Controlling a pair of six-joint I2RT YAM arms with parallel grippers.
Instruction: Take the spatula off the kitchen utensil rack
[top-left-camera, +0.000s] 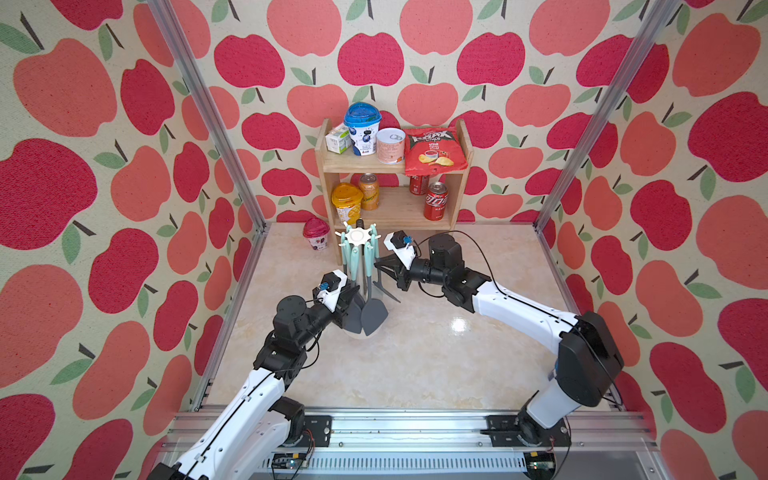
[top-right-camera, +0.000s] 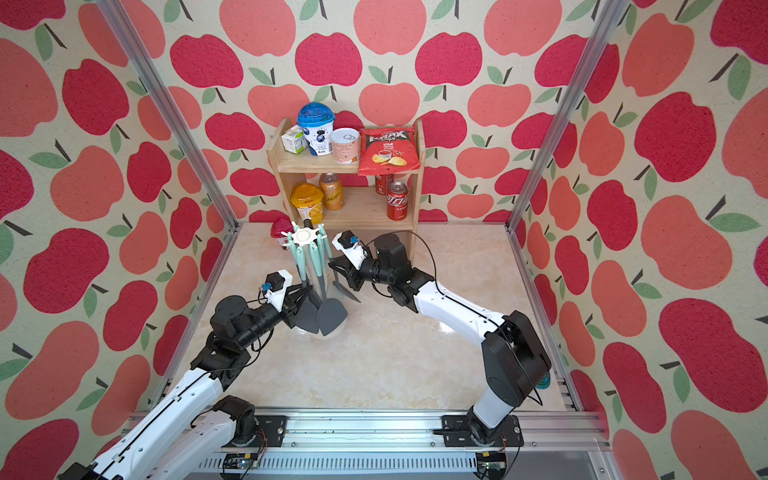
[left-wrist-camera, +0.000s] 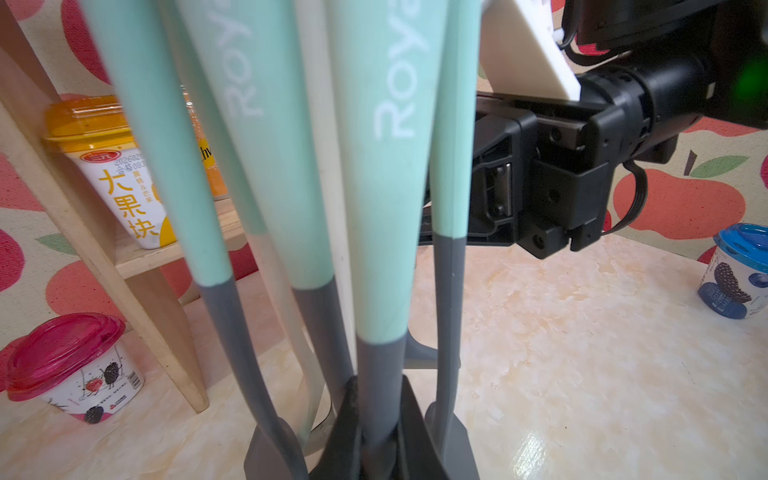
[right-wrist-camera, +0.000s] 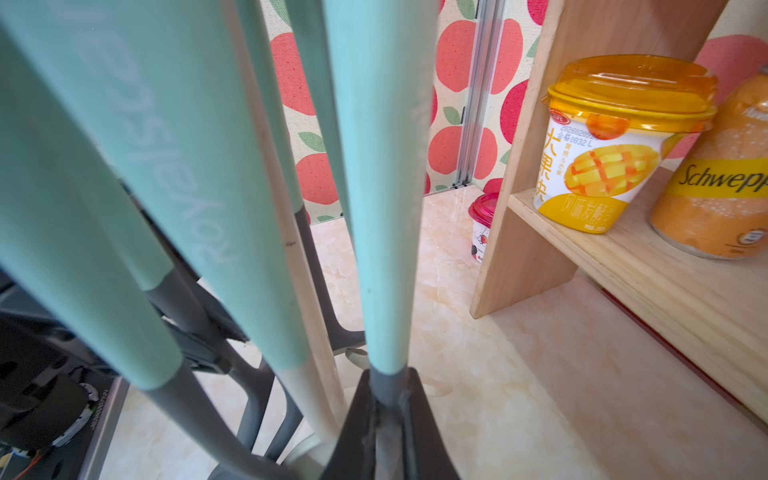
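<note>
The utensil rack's white hub (top-left-camera: 358, 237) holds several mint-handled grey tools, hanging before the shelf. Two broad spatula blades, the left one (top-left-camera: 352, 319) and the right one (top-left-camera: 374, 317), hang low. My left gripper is shut on the grey shaft (left-wrist-camera: 380, 368) of a mint-handled tool. On the rack's other side, my right gripper is shut on the shaft of another tool (right-wrist-camera: 376, 184), just below its mint handle. That tool's lower end is hidden in the right wrist view. Its handle still hangs among the others.
Behind the rack stands a wooden shelf (top-right-camera: 344, 167) with cups, cans and a chip bag (top-right-camera: 389, 150). A pink-lidded cup (top-left-camera: 316, 232) sits on the table to its left. Both arms reach close around the rack. The table's right side is clear except for a blue-lidded cup.
</note>
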